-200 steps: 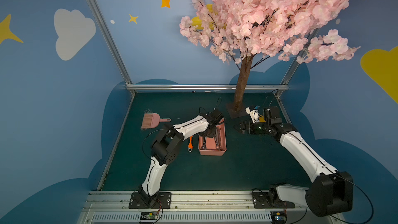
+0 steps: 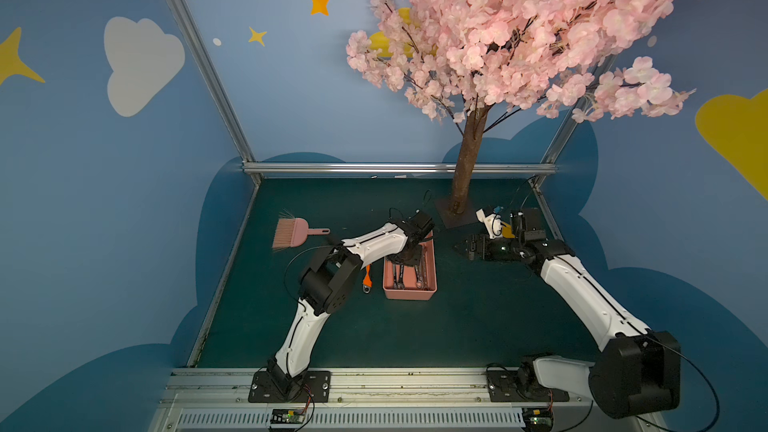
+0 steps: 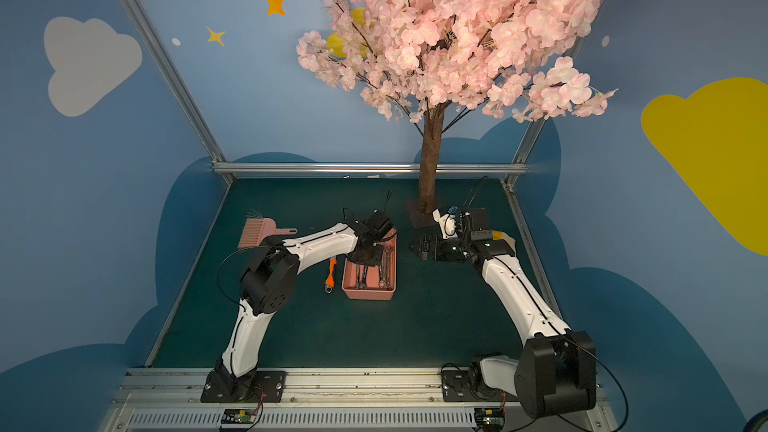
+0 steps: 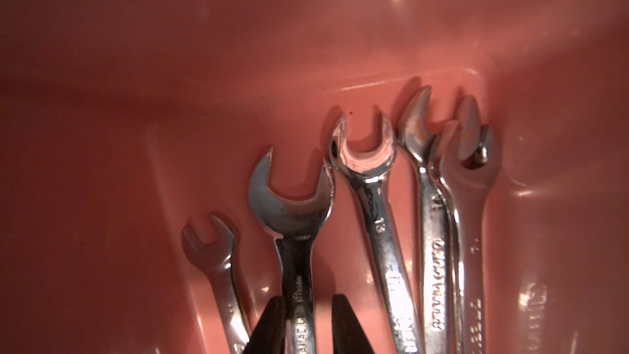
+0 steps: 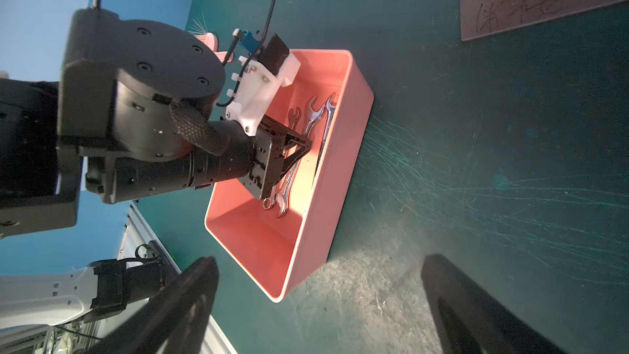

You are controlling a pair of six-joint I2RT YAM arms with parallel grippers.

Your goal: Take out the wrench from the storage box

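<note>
The pink storage box [image 5: 344, 150] stands on the dark green table, several silver wrenches lying on its floor. In the left wrist view, my left gripper points down inside the box, its fingers part open on either side of the shank of a large open-ended wrench [image 4: 293, 216]. Whether the fingers touch that shank I cannot tell. To one side lies a small wrench [image 4: 211, 249]; to the other are a 13-marked wrench [image 4: 367, 164] and overlapping ones [image 4: 468, 183]. My right gripper is open and empty, to the right of the box.
An orange-handled tool [image 2: 367, 278] lies just left of the box. Farther left is a pink brush [image 2: 297, 232]. Behind the box on the right rises the tree trunk [image 2: 467, 164] on its brown base. The table's front is clear.
The left arm's elbow has shifted slightly right, and the left gripper has moved a little right within the box. Some wrenches near the box's front look shifted. The right arm has barely moved.
</note>
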